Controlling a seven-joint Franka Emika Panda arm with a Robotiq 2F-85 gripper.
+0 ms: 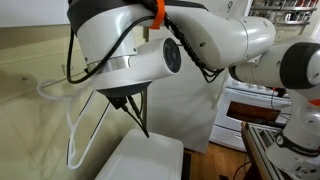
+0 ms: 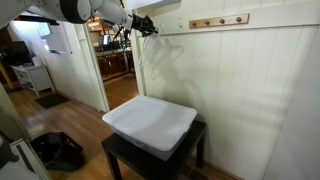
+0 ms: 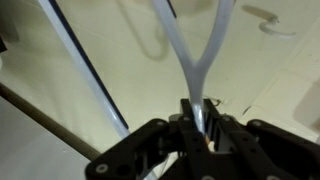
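Note:
A thin white hanger (image 3: 197, 72) fills the middle of the wrist view, its two arms forking away from the neck. My gripper is shut on that neck, between its dark fingers. In exterior view 1 the hanger (image 1: 71, 135) shows as a pale bent loop against the cream wall, left of the arm. The gripper (image 1: 124, 103) is partly covered there by my own wrist. High up beside the wall, exterior view 2 has the gripper (image 2: 145, 25) small and far off; the white hanger can be seen there hanging from it, with its shadow on the wall.
A wooden rail with several pegs (image 2: 220, 20) runs along the wall, right of the gripper. Below stands a white-lidded bin (image 2: 150, 120) on a dark low table (image 2: 125, 155). A black bag (image 2: 58, 152) lies on the wooden floor. The wall beneath the rail is bare.

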